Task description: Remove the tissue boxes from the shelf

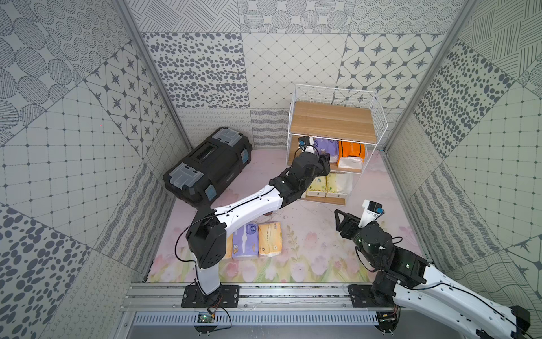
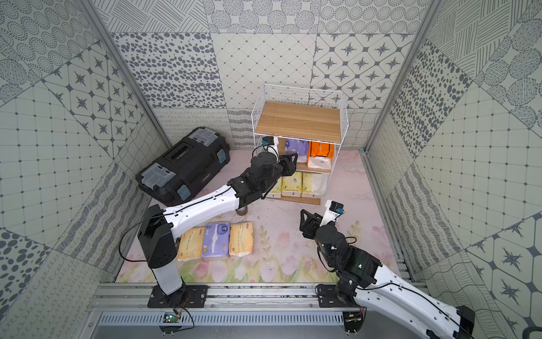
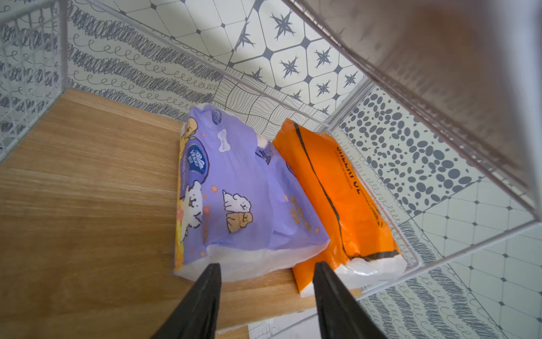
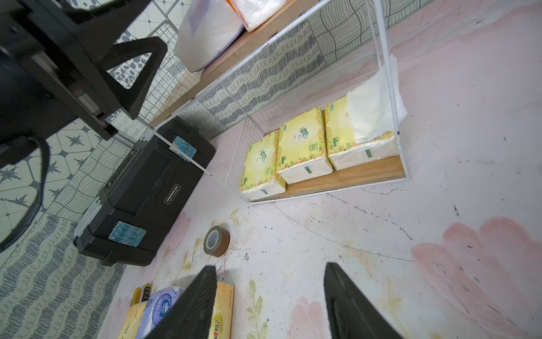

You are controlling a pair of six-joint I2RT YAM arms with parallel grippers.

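Note:
My left gripper is open at the middle shelf's front, facing a purple tissue pack [image 3: 228, 186] that leans beside an orange pack [image 3: 333, 192]; nothing is between its fingers. The lower shelf holds several yellow packs [image 4: 300, 141], one with white material over it. My right gripper hangs open over the table in front of the shelf. Packs [image 2: 241, 237] in orange and purple lie in a row at the table's front left.
A wire-sided shelf with a wooden top [image 1: 330, 118] stands at the back right. A black toolbox [image 2: 180, 166] occupies the left, with a tape roll [image 4: 216, 241] nearby. The table's middle and right [image 4: 463, 169] are clear.

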